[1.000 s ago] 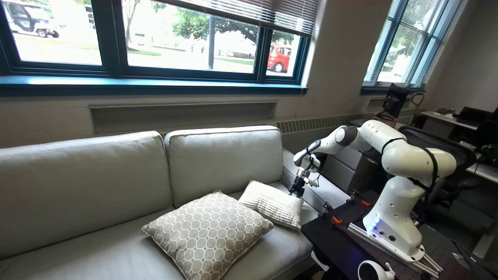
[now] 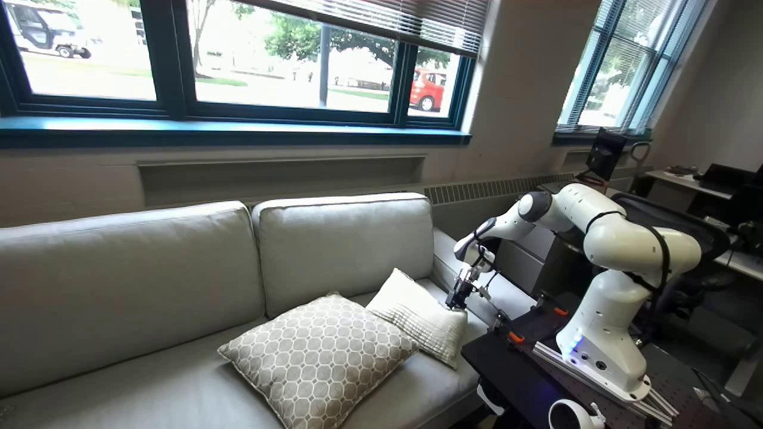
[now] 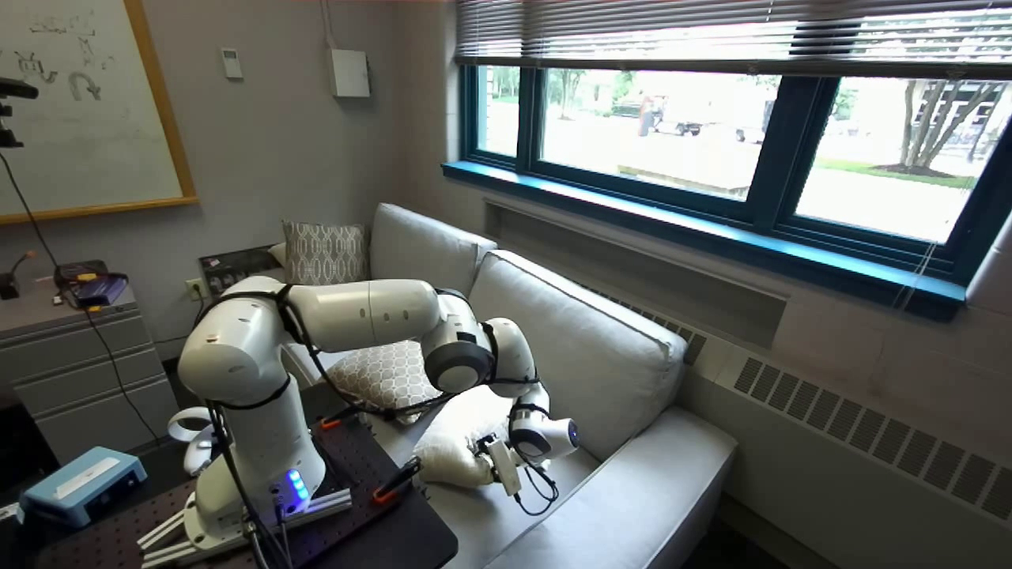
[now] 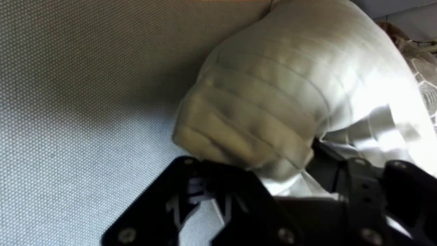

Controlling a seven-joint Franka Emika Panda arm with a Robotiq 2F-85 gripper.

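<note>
A small white textured pillow lies at the right end of the grey sofa, and my gripper reaches down to its right edge. In the wrist view the pillow is bunched at its near edge, with a fold of cloth between the dark fingers of my gripper. These fingers stand apart; whether they grip the cloth firmly is not clear. From the other side, the arm partly covers the pillow, and my gripper is at its edge.
A larger patterned pillow lies beside the white one, to its left. The sofa's armrest is close to the gripper. Orange-tipped clamps sit on the black table edge. The sofa's left seat has another patterned pillow at its far end.
My gripper has moved slightly right and down. The white pillow has shifted and tilted, its back corner now higher and its front edge lower. The patterned pillow has not moved.
</note>
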